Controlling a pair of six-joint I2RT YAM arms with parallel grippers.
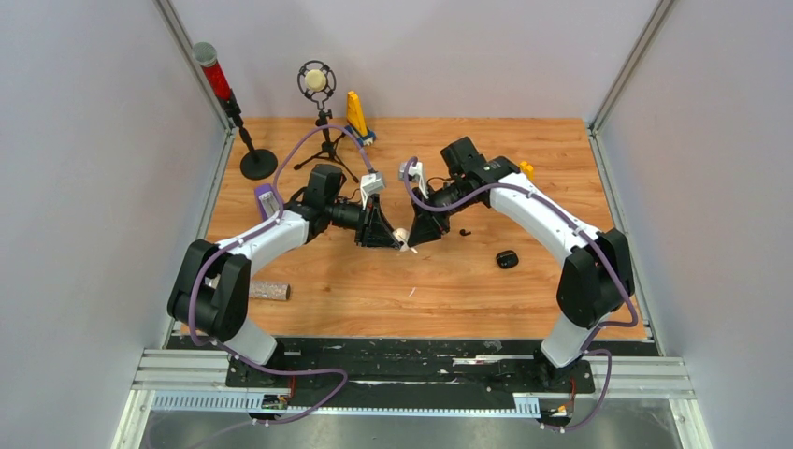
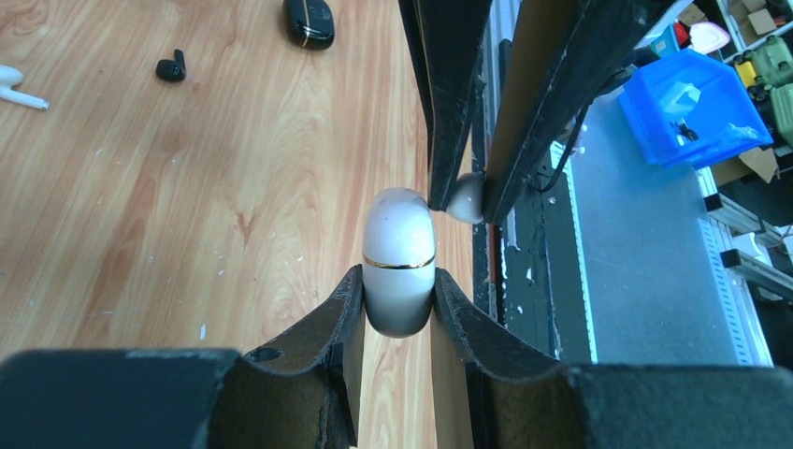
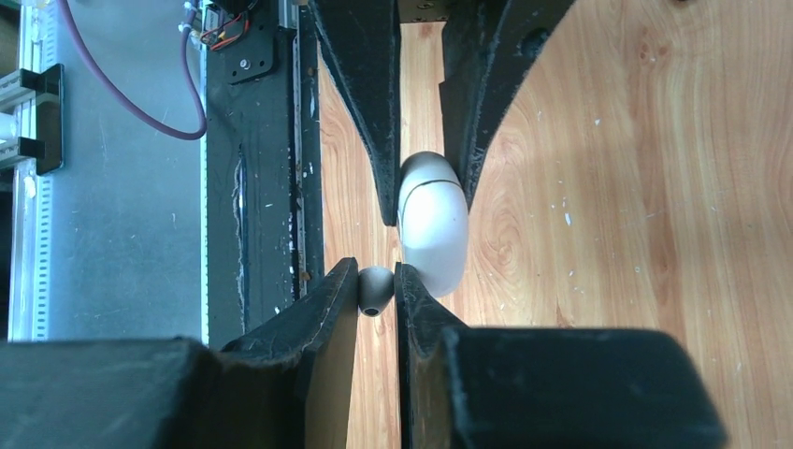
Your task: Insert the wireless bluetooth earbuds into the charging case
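A glossy white charging case (image 2: 399, 299) with a thin gold seam is pinched in my left gripper. From this side its two halves meet along the seam, and no slots show. Just beyond the case, my right gripper is shut on a small white earbud (image 3: 375, 292), its rounded end poking out between the fingertips. In the right wrist view the white case hangs close past that earbud, slightly to its right. In the top view both grippers meet mid-table, hiding most of what they hold. Another white earbud (image 2: 13, 86) lies on the table.
A black case (image 1: 507, 259) and a black earbud (image 1: 465, 233) lie on the table to the right. Microphones on stands (image 1: 259, 165) occupy the back left, and a patterned cylinder (image 1: 270, 291) rests at front left. The front middle is clear.
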